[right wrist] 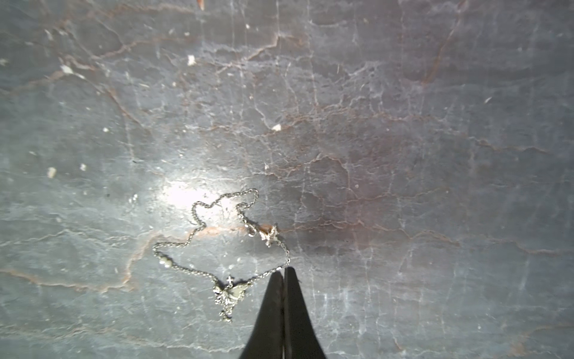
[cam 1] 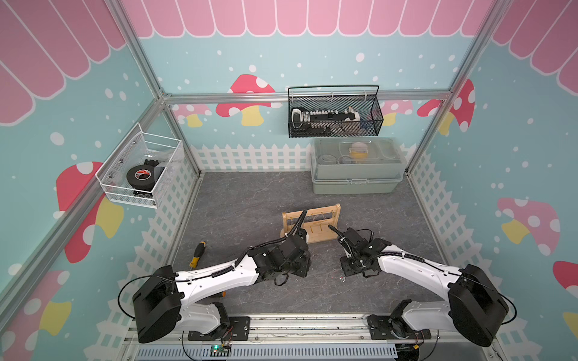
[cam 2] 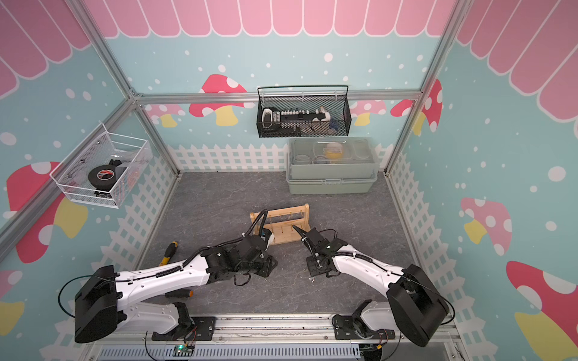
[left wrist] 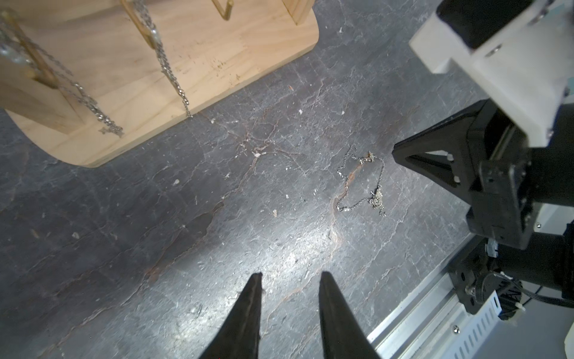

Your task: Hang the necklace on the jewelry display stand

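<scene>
A thin silver necklace (right wrist: 230, 293) lies in a loose loop on the grey table, its charms bunched at one corner. In the right wrist view, my right gripper appears at the chain's edge with only a narrow gap between its fingertips. No chain shows in that gap. The left wrist view shows that same necklace (left wrist: 346, 185) just left of the right gripper's tip. My left gripper is open and empty over bare table. The wooden display stand (left wrist: 239, 65) has brass hooks, and chains (left wrist: 161, 56) hang on two of them.
The stand (cam 1: 322, 231) is just behind both grippers. A yellow screwdriver (cam 1: 197, 255) lies at left, and a green box (cam 1: 358, 180) stands at the back. Much of the table (cam 1: 240, 198) behind the left arm is clear.
</scene>
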